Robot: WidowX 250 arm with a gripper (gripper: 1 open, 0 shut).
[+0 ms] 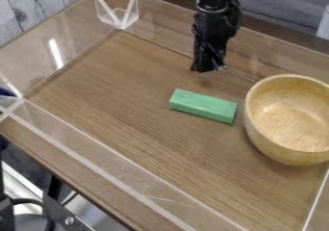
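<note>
My black gripper [206, 58] hangs low over the upper middle of the wooden table [103, 129], its arm reaching in from the top of the view. It looks shut, with nothing clearly visible between its fingers. A green block [203, 105] lies below it, apart from it, toward the middle right. A large tan bowl [286, 124] sits at the right.
A clear plastic piece [117, 12] stands at the upper left, and another clear edge shows at the far left. Black cables lie at the bottom left corner. The left and lower middle of the table are clear.
</note>
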